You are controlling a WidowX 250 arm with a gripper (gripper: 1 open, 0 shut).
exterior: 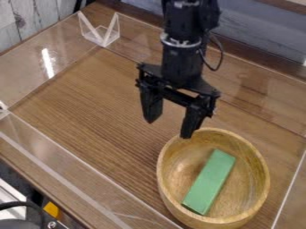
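My black gripper point(174, 113) hangs over the wooden table, open, its two fingers spread to left and right with nothing seen between them. Just below and right of it is a round tan bowl point(176, 170), holding a green rectangular block point(212, 182) that lies slanted on the bottom.
A clear, V-shaped plastic piece point(99, 29) stands at the back left. Dark cables point(34, 217) lie at the lower left corner. The left and middle of the table point(78, 112) are otherwise clear.
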